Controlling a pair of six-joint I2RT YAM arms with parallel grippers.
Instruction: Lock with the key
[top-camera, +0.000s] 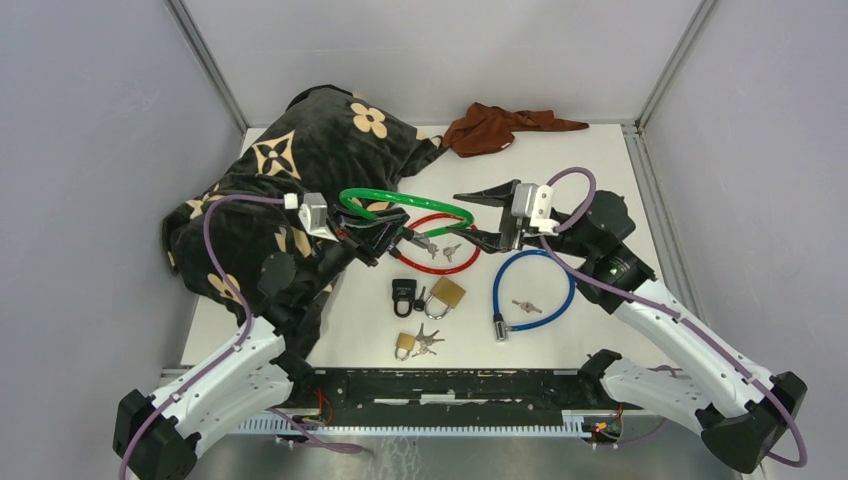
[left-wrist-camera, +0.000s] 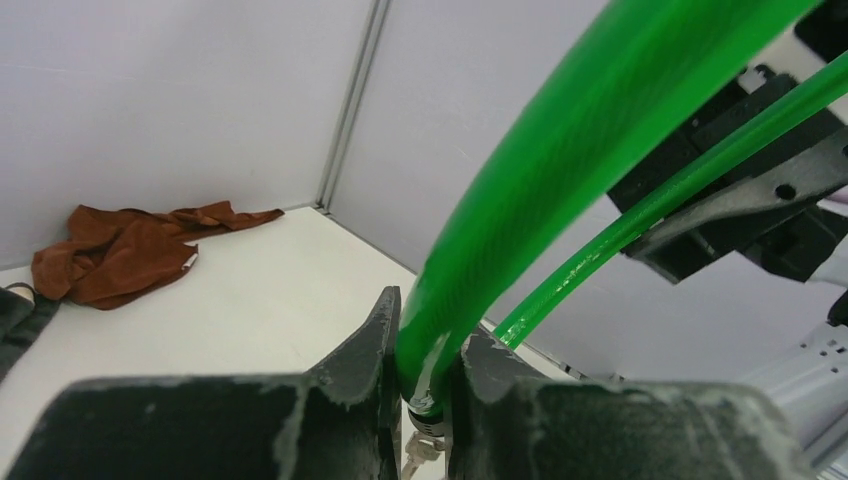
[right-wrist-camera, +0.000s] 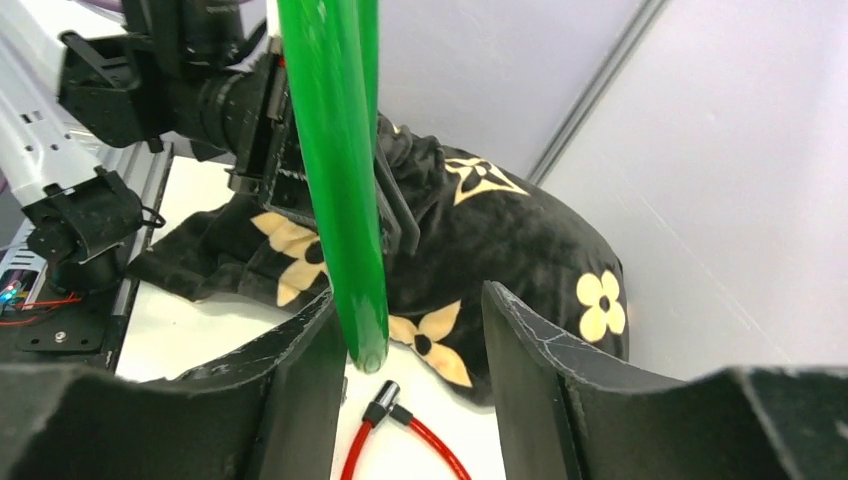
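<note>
A green cable lock (top-camera: 440, 200) is held in a loop above the table. My left gripper is shut on it near its end; there a key (left-wrist-camera: 420, 450) shows just past the fingers. My right gripper stands open around the far bend of the loop. The green tube (right-wrist-camera: 350, 250) passes nearer its left finger, with clear space to the other finger. Most of the lock's metal body is hidden by the left fingers, so how the key sits cannot be told.
Below lie a red cable lock (top-camera: 465, 267) with keys, a blue cable lock (top-camera: 572, 290), a black padlock (top-camera: 403, 290) and brass padlocks (top-camera: 447, 292). A dark patterned blanket (top-camera: 300, 150) covers the left; a brown cloth (top-camera: 490, 132) lies at the back.
</note>
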